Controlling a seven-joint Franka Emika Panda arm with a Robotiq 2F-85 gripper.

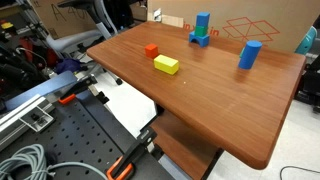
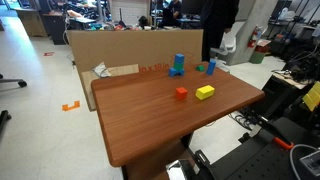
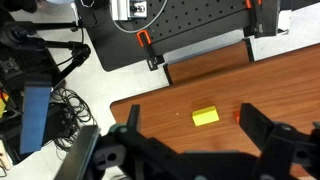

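A yellow block (image 1: pixel 166 64) lies on the brown wooden table (image 1: pixel 215 90), with a small red cube (image 1: pixel 151 50) close beside it. Farther back stands a stack of blue and green pieces (image 1: pixel 201 28), and a blue cylinder (image 1: pixel 250 54) is upright apart from it. In the wrist view, my gripper is open above the table, its dark fingers (image 3: pixel 133 122) spread wide. Between them the yellow block (image 3: pixel 205 116) and the red cube (image 3: pixel 238 118) show, well below. Nothing appears to be held. Neither the blue cylinder nor the stack can be made out there.
A cardboard panel (image 2: pixel 130 48) rises along the table's back edge, with a white crumpled piece (image 2: pixel 101 70) by it. The black base rail (image 1: pixel 75 135) with orange clamps borders the near side. Much of the tabletop is bare.
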